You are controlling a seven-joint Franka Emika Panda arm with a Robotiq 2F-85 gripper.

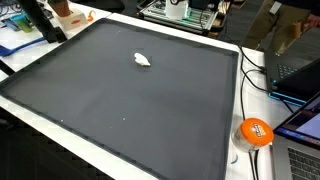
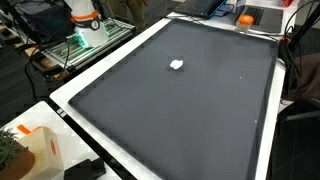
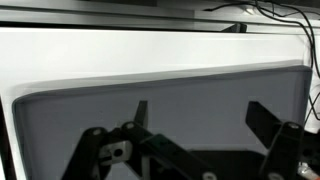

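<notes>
A small white object lies on the dark grey mat, towards the back in exterior view 1. In exterior view 2 the same white object rests on the mat's upper middle, with bare surface all round it. My gripper stands open in the wrist view, its dark fingers wide apart with nothing between them. Below it are a corner stretch of the mat and the white table edge; the white object is not seen there. Neither exterior view shows the gripper clearly.
The grey mat is otherwise clear. An orange-topped white cup stands by the laptops on the right. Cables run past the table corner. A potted plant sits at the near left in exterior view 2.
</notes>
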